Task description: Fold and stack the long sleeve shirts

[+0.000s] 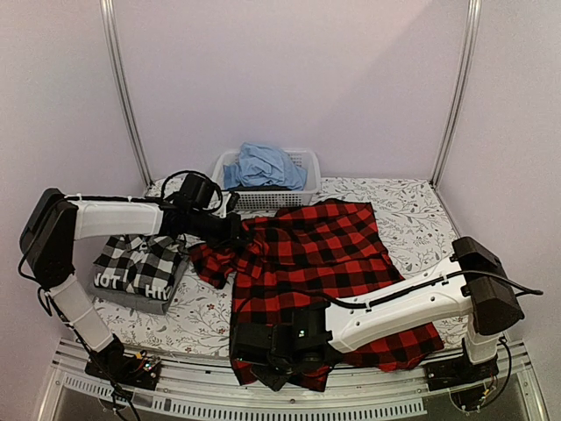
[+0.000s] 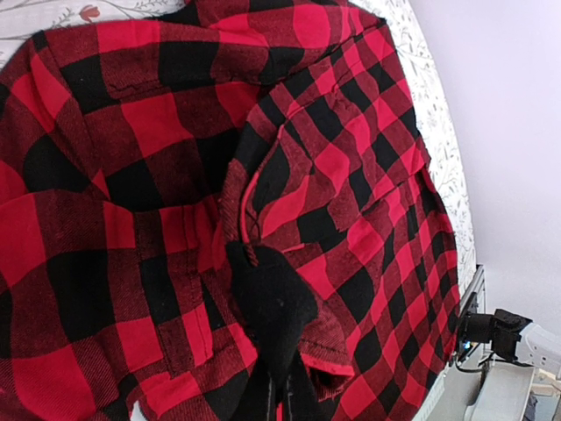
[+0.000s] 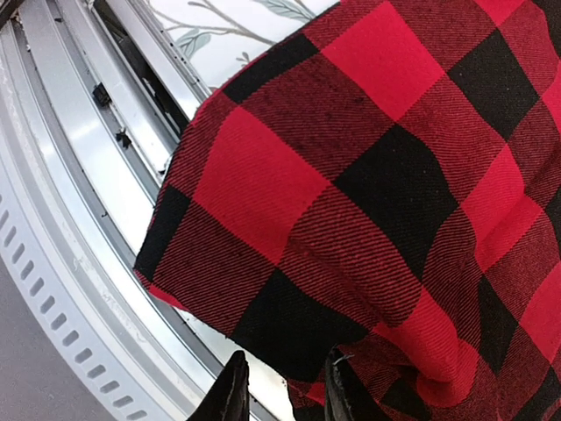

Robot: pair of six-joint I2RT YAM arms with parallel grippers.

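A red and black checked shirt (image 1: 324,272) lies spread and rumpled over the table (image 1: 412,228), hanging past the front edge. My left gripper is shut over its upper left part, among the collar folds; whether cloth is between the fingertips is hidden. My right gripper is low at the shirt's front lower edge, fingers part open beside a folded-over flap (image 3: 298,193). A stack of folded shirts (image 1: 136,267), checked black and white on grey, lies at the left.
A white basket (image 1: 263,198) holding light blue cloth (image 1: 267,165) stands at the back. Metal rails (image 3: 70,219) run along the front edge. Bare table shows at the right and front left.
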